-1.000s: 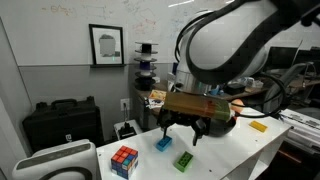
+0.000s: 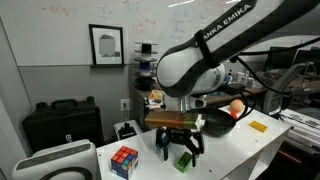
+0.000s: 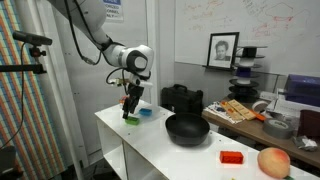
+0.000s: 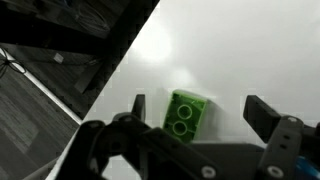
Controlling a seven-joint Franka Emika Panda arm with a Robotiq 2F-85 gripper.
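A green block (image 4: 186,115) with round studs lies on the white table (image 4: 235,60), low in the wrist view. My gripper stands open above it, its fingers apart on either side with nothing held. In exterior view 1 the green block (image 2: 184,161) shows just below the fingertips of my gripper (image 2: 180,150). Exterior view 2 has the green block (image 3: 132,121) under the arm, close to the table's left edge. Whether a finger touches it I cannot tell.
A Rubik's cube (image 2: 124,161) and a blue block (image 3: 146,112) are close by. A black pan (image 3: 187,131), a red block (image 3: 231,157) and an orange round object (image 3: 273,162) lie farther along the table. Its edge (image 4: 93,105) runs near the green block.
My gripper has come down and to the left in exterior view 1, over the green block. It now covers much of the blue block. The blocks stay where they were.
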